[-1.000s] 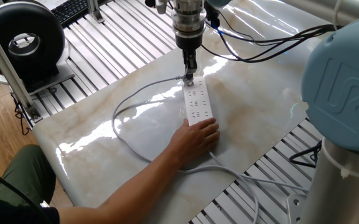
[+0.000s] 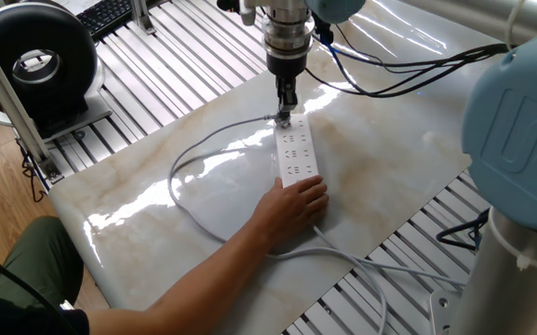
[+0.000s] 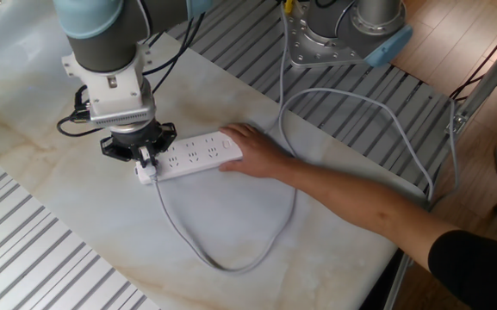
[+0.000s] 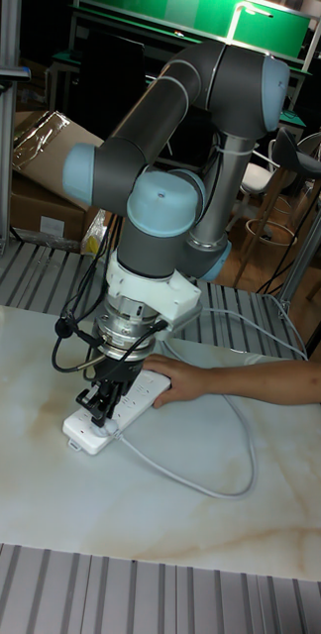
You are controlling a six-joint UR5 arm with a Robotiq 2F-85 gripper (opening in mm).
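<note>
A white power strip [image 2: 296,154] with several sockets lies flat on the marbled tabletop. A person's hand [image 2: 291,205] rests on its end away from my gripper. At the opposite end is a plug [image 3: 150,170] with a grey cable [image 3: 182,237] curving off it. My gripper [image 3: 147,160] points down over that end, its fingers [image 4: 107,397] closed about the plug. The plug sits low against the strip's top face; how deep its pins are in the sockets is hidden by the fingers and plug body.
The cable loops across the tabletop [image 2: 110,200] beside the person's forearm [image 3: 343,194]. Slatted metal decking [image 3: 33,250] borders the table. A black round device [image 2: 35,65] stands off to one side. Bare tabletop lies on both sides of the strip.
In exterior view 1 the upper gripper and wrist have shifted slightly to the right, and the large blue arm joint likewise. Strip, hand and cable look unmoved.
</note>
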